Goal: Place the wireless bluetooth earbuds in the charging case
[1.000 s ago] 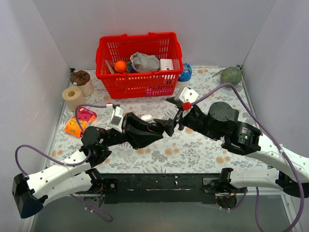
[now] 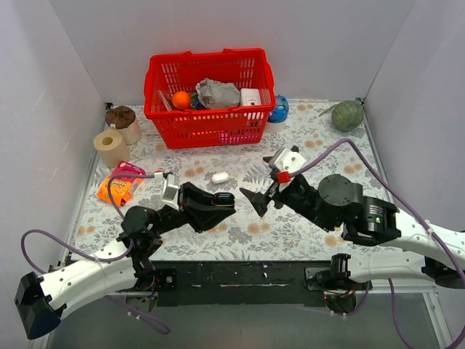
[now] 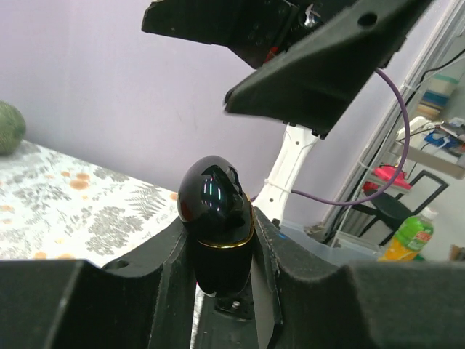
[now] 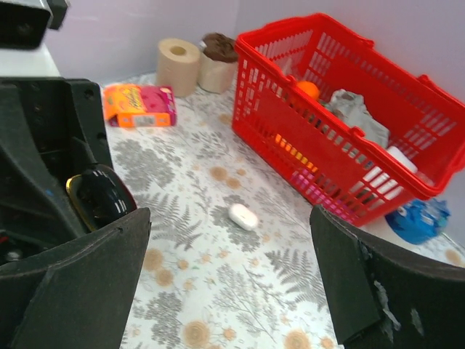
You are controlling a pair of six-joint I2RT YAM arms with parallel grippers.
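Observation:
The glossy black charging case (image 3: 215, 207), with a gold line round it, is held up above the table; its lid looks closed. My left gripper (image 2: 221, 209) is shut on it, a finger on either side in the left wrist view. To the right of the case, a short gap away, my right gripper (image 2: 260, 179) stands open. Between its spread fingers only the table below shows. The right wrist view catches the case (image 4: 102, 195) at its left edge. No earbud shows as a separate piece, and the inside of the case is hidden.
A small white oblong piece (image 4: 243, 217) lies on the flowered tablecloth. Behind stands a red basket (image 2: 211, 134) with things in it. Paper rolls (image 2: 111, 147) and an orange packet (image 2: 120, 187) are at the left. The table's right side is largely clear beyond my arm.
About a second ago the two grippers met at the case. Now they stand apart: the left has drawn back leftward with the case, and the right has opened away from it.

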